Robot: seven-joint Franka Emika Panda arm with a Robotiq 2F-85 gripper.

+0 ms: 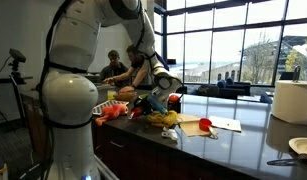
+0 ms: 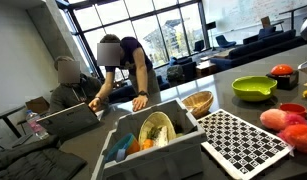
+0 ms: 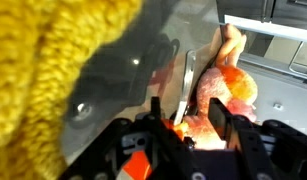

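Note:
In the wrist view my gripper points down at the dark counter, its dark fingers apart. Between and beyond the fingertips lies a thin, pale utensil-like piece; whether either finger touches it I cannot tell. Close on the right is a fuzzy peach-orange item, and a red-orange one shows below the fingers. Yellow fuzzy material fills the left side, very near the camera. From the first exterior view, the gripper is low over the cluttered counter, next to yellow items.
A grey bin with items inside stands beside a white grid rack. Nearby are a green bowl and a wicker basket. A red cup sits right of the clutter. The counter's far right is occupied by a large white container and a plate. One person stands behind, and another sits.

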